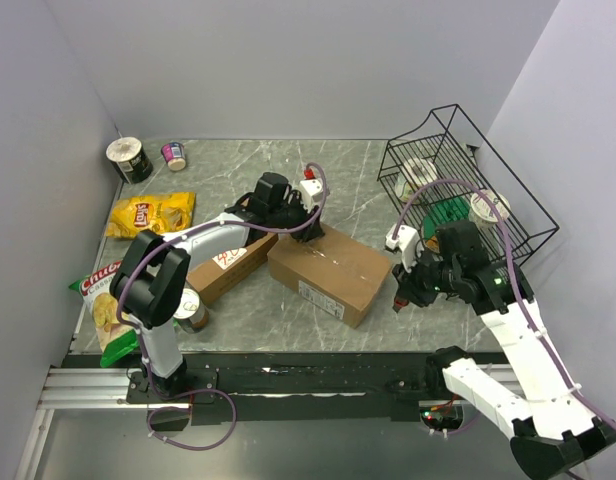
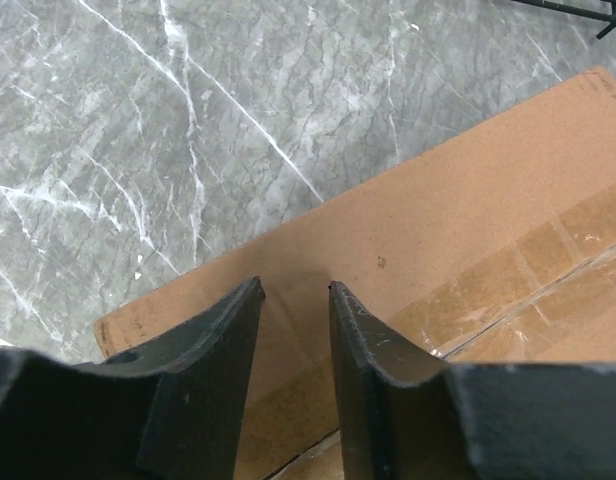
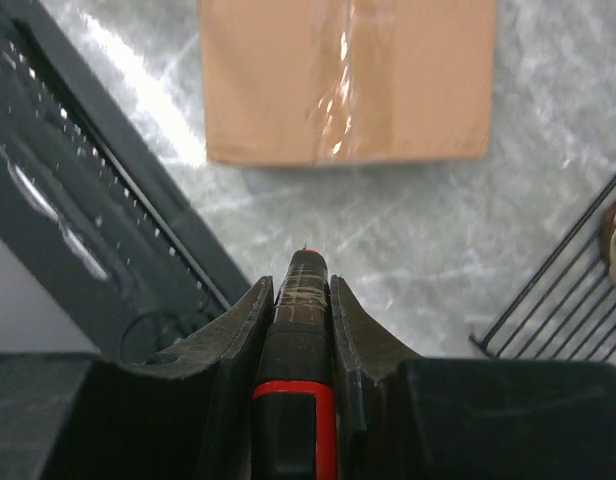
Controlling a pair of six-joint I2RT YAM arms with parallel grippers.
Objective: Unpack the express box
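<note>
A sealed cardboard box (image 1: 330,270) lies on the marble counter with a strip of tape along its top (image 2: 518,300). My left gripper (image 1: 310,225) is over the box's back left part, its fingertips (image 2: 250,300) low against the cardboard; the gap between them is narrow, and whether it grips anything is unclear. My right gripper (image 1: 406,292) is right of the box, shut on a red-and-black box cutter (image 3: 298,420), which points toward the box's taped end, a little apart from it.
Another long box (image 1: 220,280) lies left, with chip bags (image 1: 148,212) and cans (image 1: 191,312) around it. A wire rack (image 1: 528,210) holding bowls stands at right. The counter's front edge is close below the box.
</note>
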